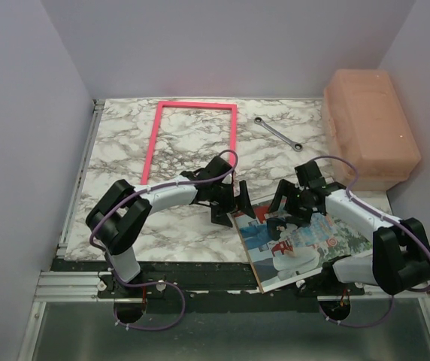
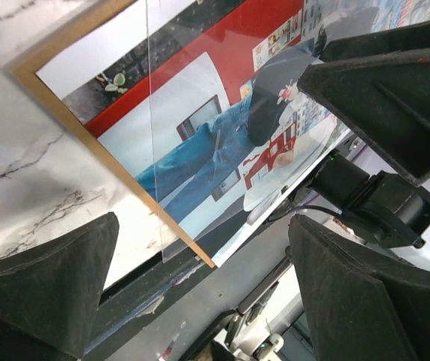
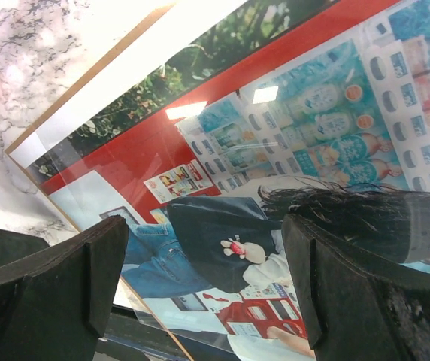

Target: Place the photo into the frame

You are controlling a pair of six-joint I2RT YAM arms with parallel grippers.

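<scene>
The photo (image 1: 294, 259) lies at the front right of the table under a clear sheet (image 2: 155, 150), on a brown backing board (image 2: 87, 139) whose edge shows in the left wrist view. Its near left corner sticks out past the table's front edge. My left gripper (image 1: 237, 213) is open above the board's left edge, nothing between its fingers. Open and empty too, my right gripper (image 1: 280, 213) hangs over the photo's upper part. Farther back on the left lies the empty pink frame (image 1: 196, 104), its near side partly hidden by my left arm.
A wrench (image 1: 278, 134) rests at the back, right of the frame. A large orange-pink box (image 1: 369, 124) stands at the back right. Bare marble tabletop (image 1: 162, 237) is free at the front left.
</scene>
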